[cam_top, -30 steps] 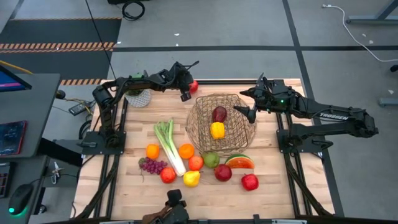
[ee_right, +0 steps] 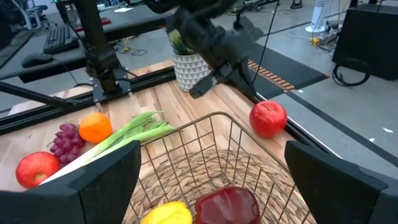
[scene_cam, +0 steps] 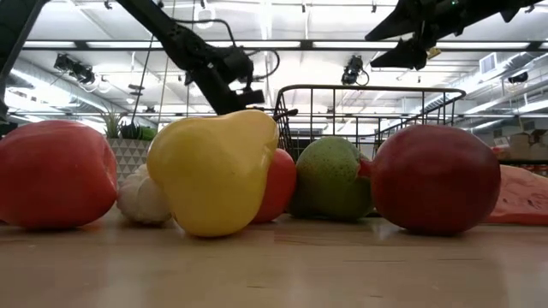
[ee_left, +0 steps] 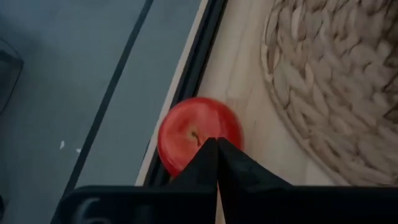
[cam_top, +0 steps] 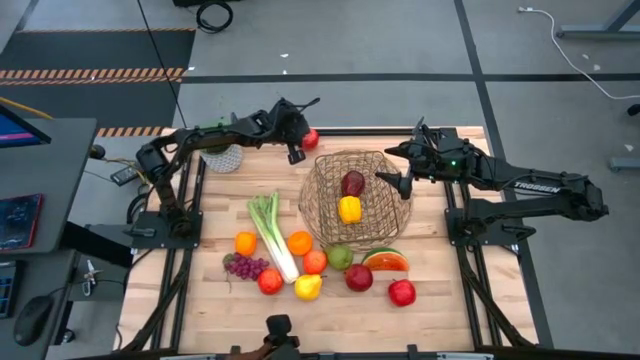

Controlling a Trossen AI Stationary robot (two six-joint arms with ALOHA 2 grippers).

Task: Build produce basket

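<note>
At the table's back edge sits a red apple [cam_top: 310, 139], against the black rail. My left gripper is shut, its fingertips together with nothing between them; in the left wrist view the apple [ee_left: 198, 132] lies beyond them. The wire basket [cam_top: 333, 166] stands on a round woven mat [ee_left: 336, 87]. Inside it are a dark red pepper [ee_right: 227, 206] and a yellow pepper [ee_right: 166, 213]. Over the basket's right side, my right gripper is open, its fingers wide apart and empty.
In front of the basket lie a leek [cam_top: 272, 232], grapes [cam_top: 245, 266], oranges, a pear [cam_top: 308, 287], a green fruit [cam_top: 339, 257], a watermelon slice [cam_top: 386, 260] and several red fruits. A potted plant [ee_right: 189, 70] stands at the back left. The front table area is occupied.
The left gripper stayed shut, and has drawn away from the apple. The apple stays at the back edge.
</note>
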